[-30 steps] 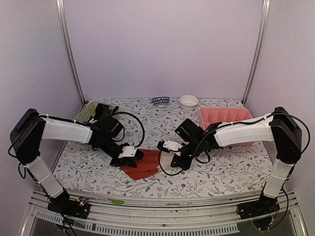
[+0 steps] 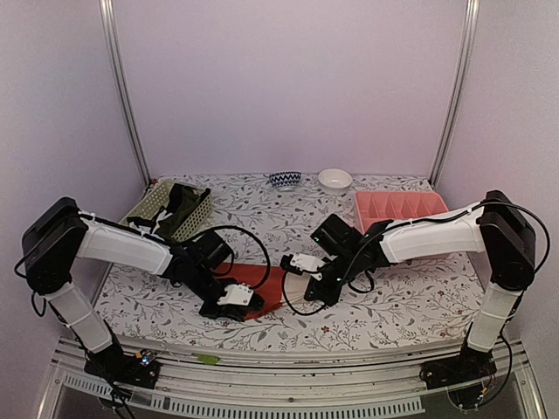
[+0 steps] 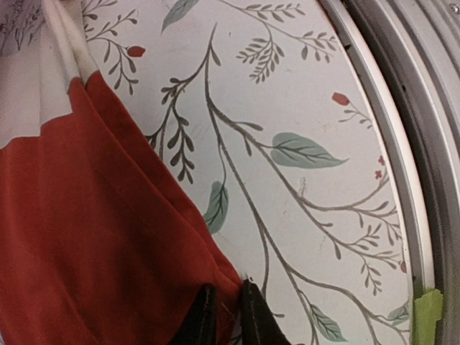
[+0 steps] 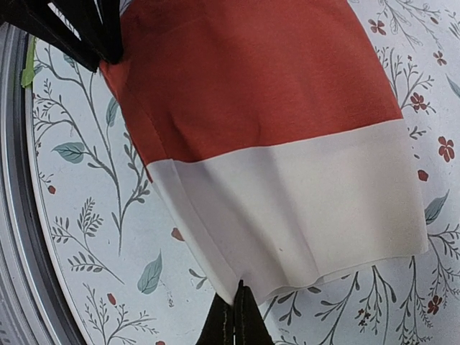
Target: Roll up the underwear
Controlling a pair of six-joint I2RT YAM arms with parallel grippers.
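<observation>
The underwear lies flat on the table, a red piece (image 3: pixel 108 215) with a wide white band (image 4: pixel 316 205) at its right end. In the left wrist view my left gripper straddles the near edge of the red part; its fingers (image 3: pixel 249 316) stand somewhat apart, with a bit of red cloth between them. At the near corner of the white band, my right gripper is shut, and the cloth's tip runs into its fingertips. From the top, both arms cover much of the garment.
A green basket (image 2: pixel 194 223) with dark cloth stands at back left. The pink divided box (image 2: pixel 402 206) is at back right, with a patterned bowl (image 2: pixel 285 180) and a white bowl (image 2: pixel 334 181) behind. The table's front right is clear.
My left gripper has moved frontward over the red part to its near edge, and a little rightward. The right arm has stayed put at the white corner.
</observation>
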